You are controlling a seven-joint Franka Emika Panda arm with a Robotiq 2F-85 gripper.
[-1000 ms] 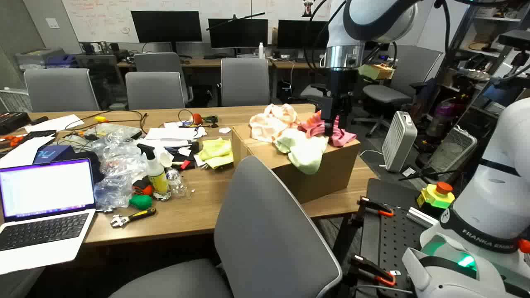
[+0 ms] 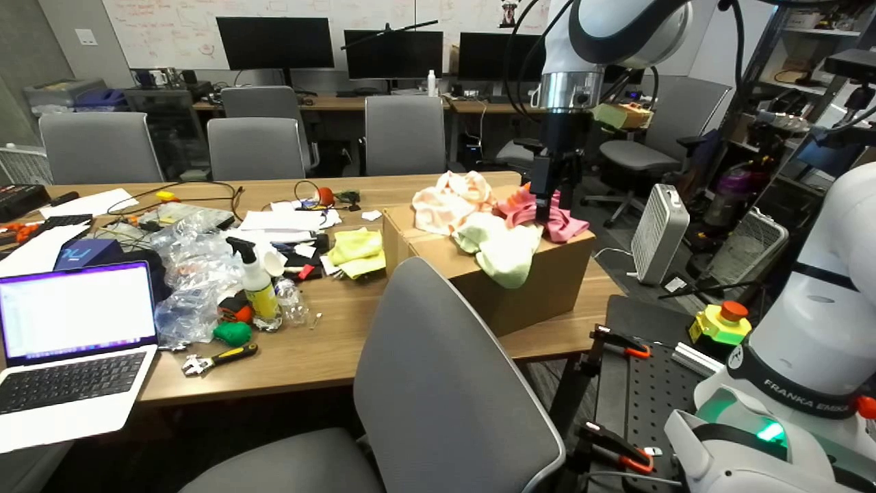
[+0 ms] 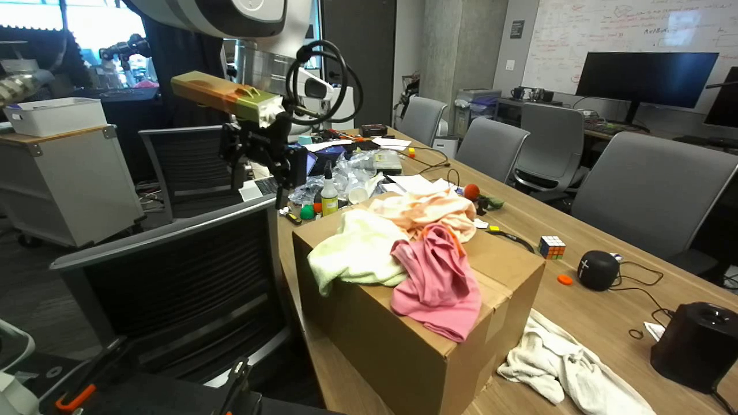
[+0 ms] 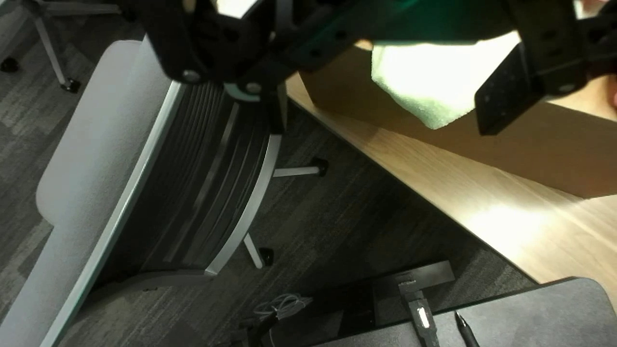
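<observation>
A cardboard box [image 3: 387, 339] stands on the wooden table, with crumpled cloths on its top. The pale green cloth [image 3: 360, 249] hangs over one edge, the pink cloth [image 3: 439, 283] drapes near a corner, and the peach cloth [image 3: 432, 207] lies behind them. My gripper [image 3: 260, 188] points down, open and empty, in the air to the chair side of the box in exterior view 2. From the wrist, one dark finger [image 4: 506, 95] overlaps the view of the green cloth [image 4: 431, 86], while the other finger [image 4: 278, 113] appears over the chair and floor.
A grey chair [image 2: 447, 386] stands close to the box and table edge. On the table are a white cloth [image 3: 574, 366], a yellow cloth [image 2: 358, 250], a spray bottle [image 2: 260, 287], a laptop [image 2: 78, 337] and a Rubik's cube [image 3: 552, 246]. Clutter fills the table's far end.
The gripper has shifted only very slightly in exterior view 1. The cloths and box look the same.
</observation>
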